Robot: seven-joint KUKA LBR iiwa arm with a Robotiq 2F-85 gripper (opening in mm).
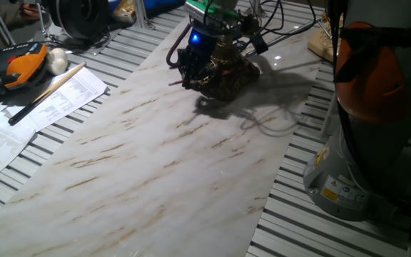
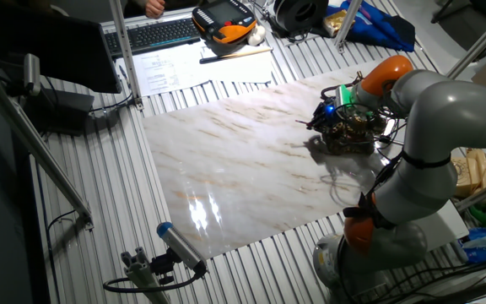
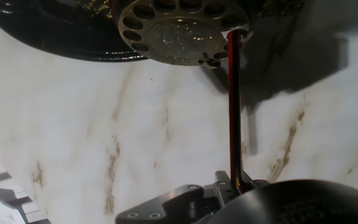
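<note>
An ornate dark-and-gold rotary telephone [image 1: 230, 75] stands at the far end of the marble board. Its dial [image 3: 182, 34], ringed with finger holes, fills the top of the wrist view. My gripper is shut on a thin red-and-black stick [image 3: 234, 106]. The stick's far end overlaps the dial's right edge, by a pale finger hole; whether it touches there, I cannot tell. In exterior view 1 the gripper, with its blue light, is close against the phone and partly covers it. Much of the phone is also hidden by the arm in exterior view 2.
Most of the marble board [image 2: 226, 160] is bare. Papers [image 1: 63, 100] with a long thin rod on them, and an orange-and-black device [image 1: 13, 68], lie beyond its left edge. Cables [image 1: 280, 28] hang loosely around the arm near the phone.
</note>
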